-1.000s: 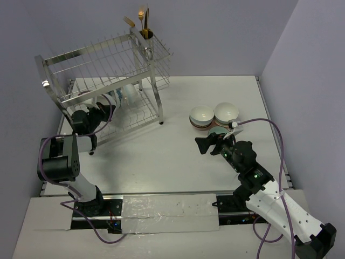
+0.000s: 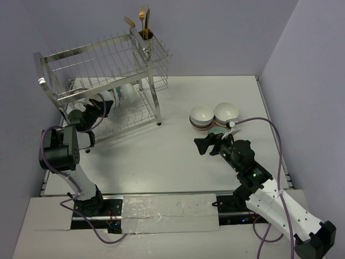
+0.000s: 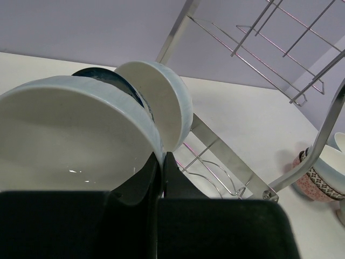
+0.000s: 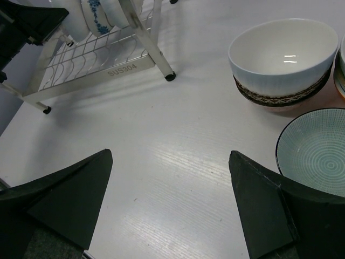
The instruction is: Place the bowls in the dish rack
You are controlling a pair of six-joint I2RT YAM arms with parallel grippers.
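In the left wrist view, the rim of a white bowl is pinched by my left gripper, which is shut on it. This bowl stands on edge in the lower tier of the metal dish rack. Beyond it are a dark blue patterned bowl and another pale bowl, both on edge. My right gripper hangs open over the table, nothing between its fingers. To its right are a white bowl stacked on patterned ones, a second stack, and a green ribbed bowl.
The rack's upper tier overhangs my left gripper closely. A cutlery holder with gold utensils sits at its top right. Free table lies between the rack and the bowl stacks.
Compared with a second ago, my left gripper has shifted slightly left inside the rack, and the rack has moved slightly left too. The right arm has barely moved.
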